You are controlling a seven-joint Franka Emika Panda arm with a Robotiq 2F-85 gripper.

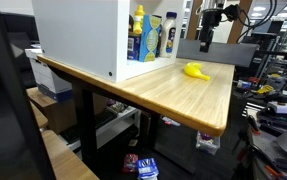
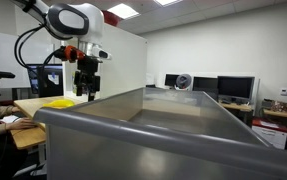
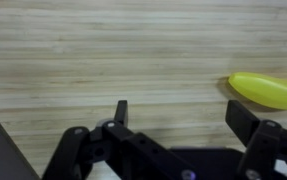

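Note:
In the wrist view the gripper is open, its two dark fingers wide apart with only bare wood between them. A yellow banana-like thing (image 3: 267,90) lies on the table just beyond the right finger, partly cut off by the frame. From exterior view 1, the same yellow thing (image 1: 195,71) rests on the wooden table (image 1: 168,90), and the gripper (image 1: 205,47) hangs above the tabletop behind it. Exterior view 2 has the gripper (image 2: 86,95) pointing down, with the yellow thing (image 2: 58,103) to its left.
Bottles (image 1: 170,34) and a blue-and-yellow container (image 1: 149,38) stand along the table's back beside a tall white panel (image 1: 93,35). A grey barrier (image 2: 173,120) fills the foreground of exterior view 2. The tabletop's near part is clear.

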